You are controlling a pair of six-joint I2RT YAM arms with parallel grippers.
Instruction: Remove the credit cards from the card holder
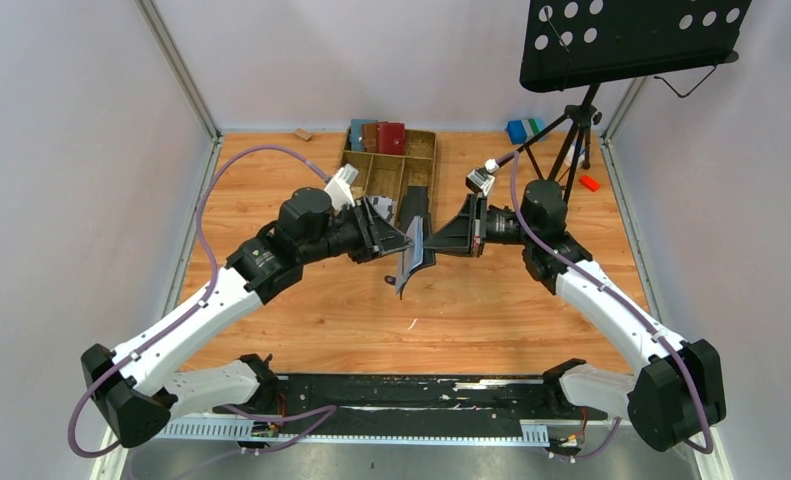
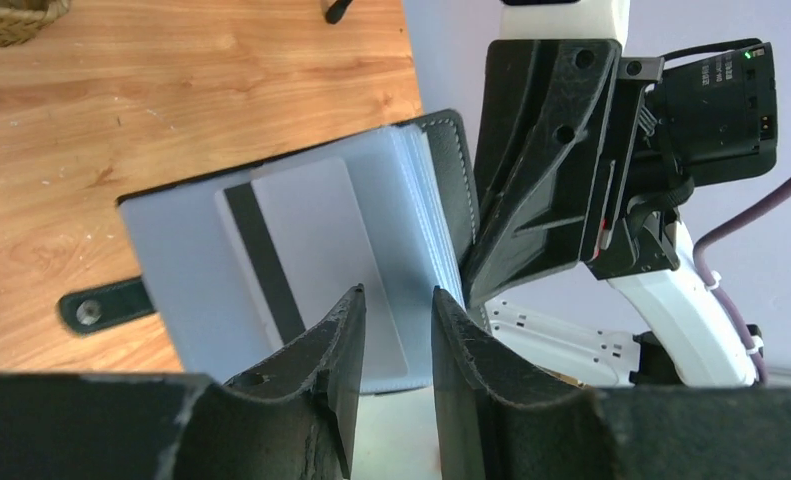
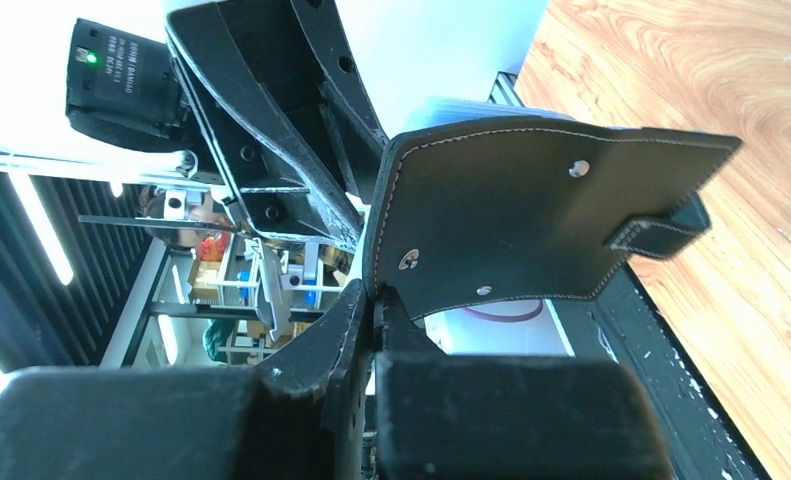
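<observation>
The black leather card holder [image 3: 531, 215] hangs upright between my grippers, its snap strap [image 2: 106, 305] toward the table. Its pale inner sleeves show in the left wrist view, with a white card [image 2: 316, 250] banded by a dark stripe lying in one. My right gripper is shut on the holder's edge. My left gripper has its fingertips apart, right over the card and sleeves; whether they touch is unclear. From above, both grippers [image 1: 403, 242] [image 1: 431, 243] meet at the holder in the middle of the table.
A divided wooden box [image 1: 419, 150] with red, brown and blue items stands behind the holder. A black music stand [image 1: 626, 45], a blue object [image 1: 521, 131] and a red block [image 1: 589, 183] are at the back right. The front table is mostly clear.
</observation>
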